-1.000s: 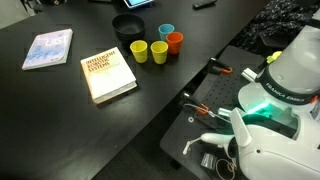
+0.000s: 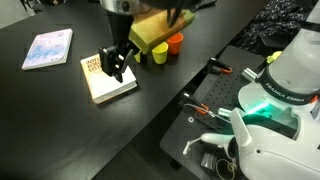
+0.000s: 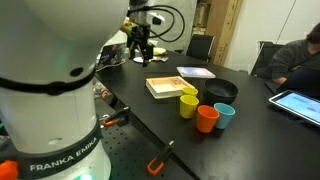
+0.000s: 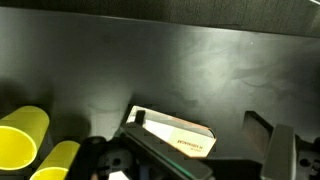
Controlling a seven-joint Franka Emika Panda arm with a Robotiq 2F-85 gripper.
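A thick book (image 2: pixel 105 84) with a cream and orange cover lies flat on the dark table. My gripper (image 2: pixel 128 66) hangs above it near its right edge, toward the cups. In the wrist view the gripper is open, its two fingers far apart, with nothing held between them. Part of the book (image 4: pixel 178 130) shows below and between those fingers. From exterior view 2, the gripper (image 3: pixel 147 60) appears above the table beyond the book (image 3: pixel 172 87).
Two yellow cups (image 3: pixel 188 104), an orange cup (image 3: pixel 207 119) and a blue cup (image 3: pixel 225 115) stand close together beside a black bowl (image 3: pixel 220 90). A flat, pale book (image 2: pixel 48 48) lies farther left. The table's front-left area is clear. A person (image 3: pixel 298 68) sits at the far side.
The arm has come into exterior view 1 from the top and its gripper has moved down over the book's area, now covering the bowl. Book and cups look unmoved.
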